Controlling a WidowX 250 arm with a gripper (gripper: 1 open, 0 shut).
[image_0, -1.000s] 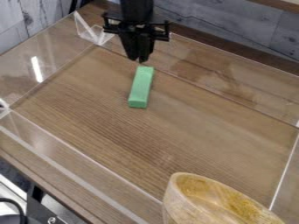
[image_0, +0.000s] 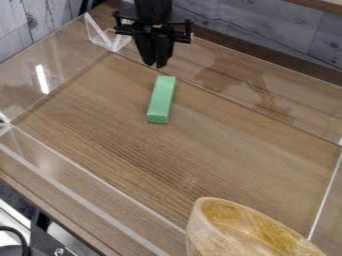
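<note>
The black gripper (image_0: 156, 50) hangs at the top centre of the camera view, above the wooden tray's floor toward the back; whether its fingers are open or shut is hard to make out. A green block (image_0: 162, 100) lies on the wood a little in front of it, apart from the gripper as seen here. A yellow bowl-like object (image_0: 227, 228) is at the bottom right, cut off by the frame edge.
The wooden surface (image_0: 160, 170) is mostly bare around the block, with wide free room to the right and front. Speckled grey walls line the back and upper left. Dark cables lie outside at the lower left.
The gripper has shifted slightly left and back, away from the green block. The block and yellow object have not moved.
</note>
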